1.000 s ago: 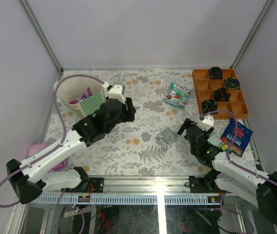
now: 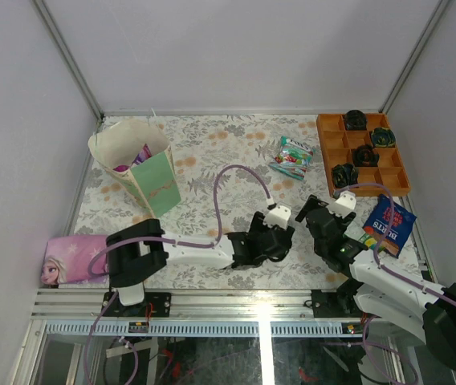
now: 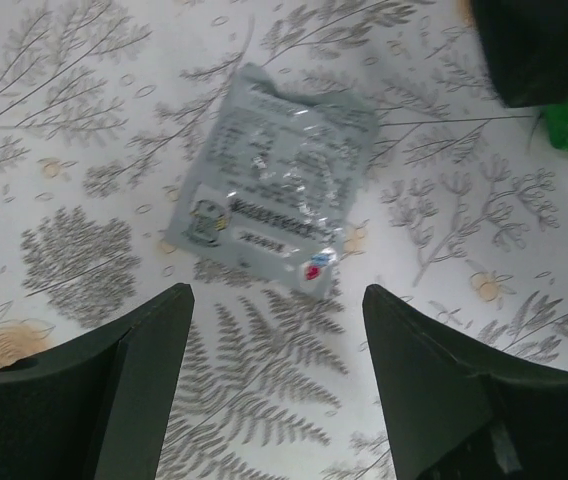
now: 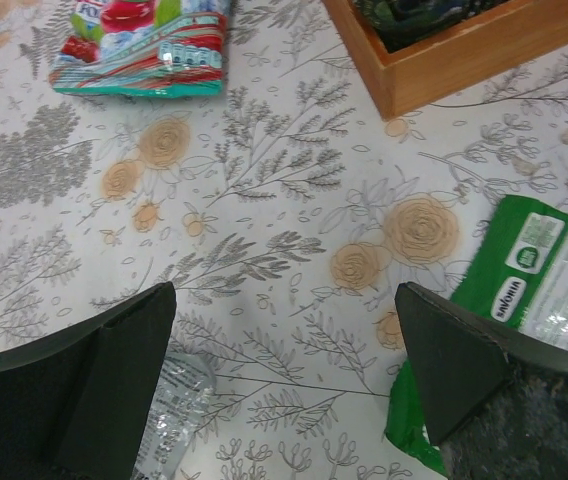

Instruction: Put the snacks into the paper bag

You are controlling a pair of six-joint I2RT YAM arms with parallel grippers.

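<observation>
Flat on the table lies a small grey snack packet (image 3: 276, 180), ahead of my left gripper, which is open with nothing between its fingers. From the top, the left gripper (image 2: 273, 228) covers that packet. My right gripper stands open and empty; the packet's edge (image 4: 179, 405) shows by its left finger. A teal candy bag (image 2: 293, 157) lies toward the back. To the right are a blue snack bag (image 2: 389, 225) and a green packet (image 4: 504, 310) partly behind the right finger. The paper bag (image 2: 157, 186) stands at the left with a purple snack (image 2: 142, 155) inside.
A wooden compartment tray (image 2: 336, 144) with several dark items stands at the back right. A pink pouch (image 2: 75, 258) lies front left. The table between paper bag and candy bag is clear. Both grippers are close together.
The left arm has swung right and toward the front from near the paper bag, and its gripper is now over the grey packet. The right arm has barely moved.
</observation>
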